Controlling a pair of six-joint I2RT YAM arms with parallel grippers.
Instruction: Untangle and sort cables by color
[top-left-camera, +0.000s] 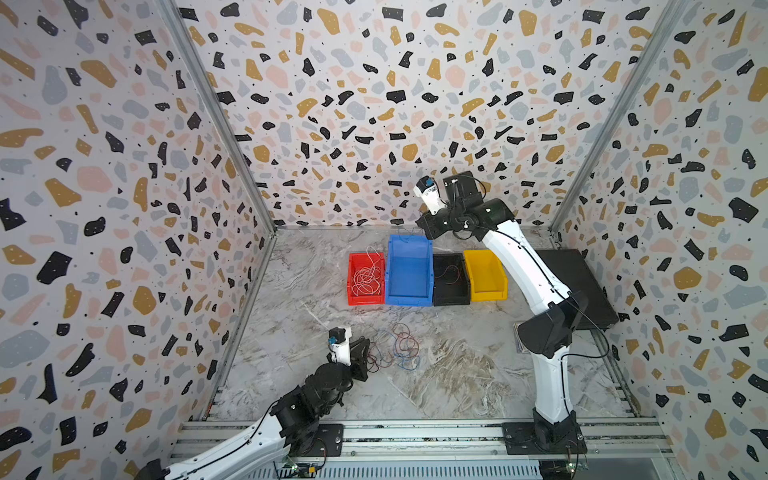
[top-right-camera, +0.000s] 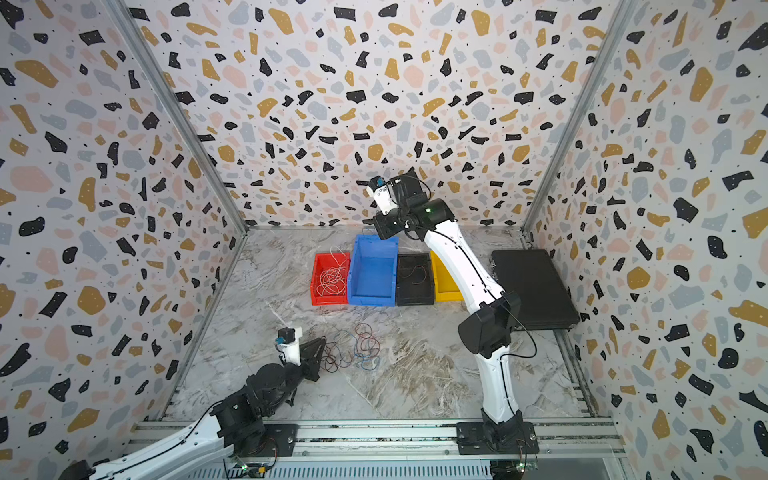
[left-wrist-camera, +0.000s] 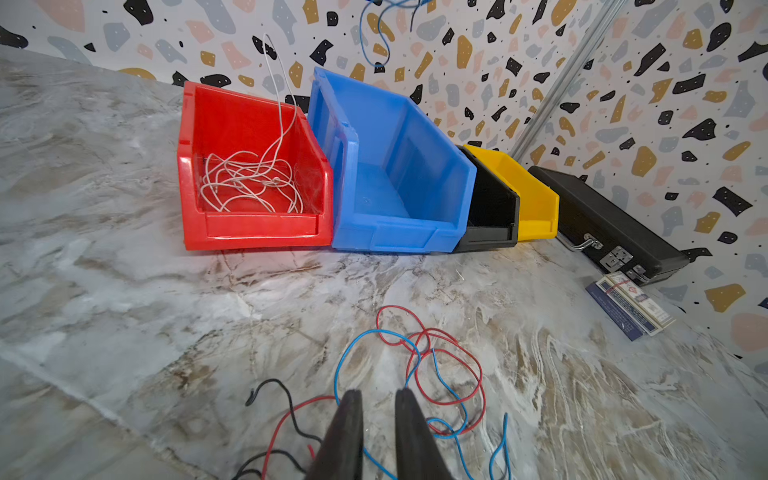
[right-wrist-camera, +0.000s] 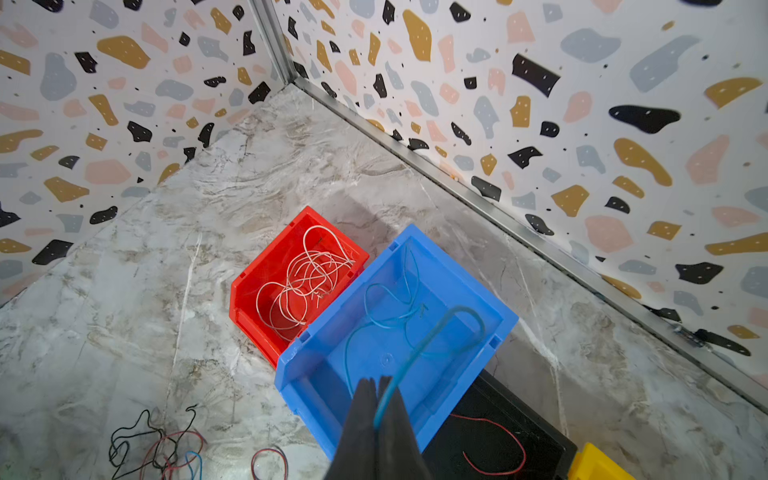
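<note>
My right gripper hangs high over the blue bin (right-wrist-camera: 320, 384), shut on a blue cable (right-wrist-camera: 406, 364) that dangles toward it. The red bin (left-wrist-camera: 256, 228) holds white cables (left-wrist-camera: 248, 172); the black bin (right-wrist-camera: 444, 448) holds a red cable (right-wrist-camera: 508, 436). Tangled red cables (left-wrist-camera: 456, 356), blue cables (left-wrist-camera: 376, 330) and black cables (left-wrist-camera: 280, 384) lie on the table in front of the bins. My left gripper is low at the near left beside them, open, with a gap between its fingers and nothing seen in it.
A yellow bin (top-left-camera: 485, 288) ends the row on the right. Beside it are a black case (left-wrist-camera: 620, 232) and a small card-like pack (left-wrist-camera: 628, 304). The table left of the red bin (top-left-camera: 304, 272) is clear.
</note>
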